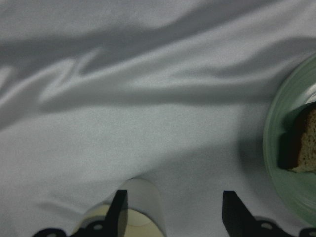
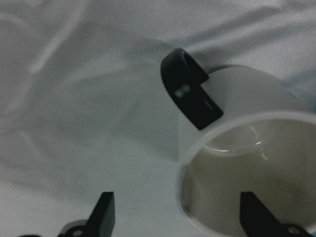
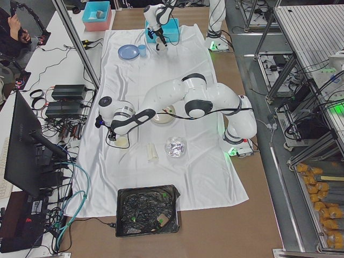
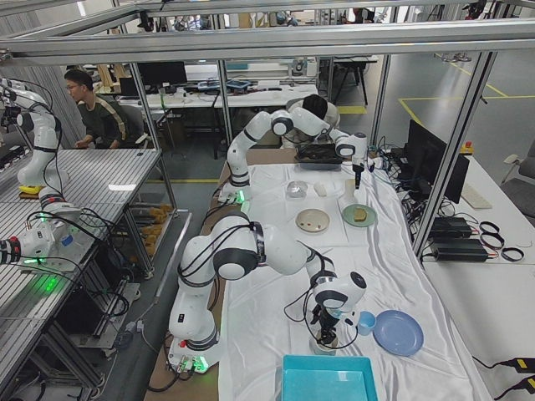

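My left gripper is open low over the cloth; a pale cylinder with a cream face (image 1: 136,224) lies at its left finger, and a green plate (image 1: 279,187) with a slice of brown bread (image 1: 306,140) is to the right. My right gripper stands open at a white mug (image 2: 227,89) with a black handle (image 2: 192,94); one finger shows over the mug's mouth, the other outside it. In the camera right view a blue plate (image 4: 398,332) and blue cup (image 4: 366,322) are beside it.
A turquoise bin (image 4: 326,380) is next to the mug. A beige plate (image 4: 312,220), clear wrapped bowl (image 4: 297,190) and small pale item (image 3: 152,152) are on the cloth. A black tray (image 3: 147,226) is at the opposite end.
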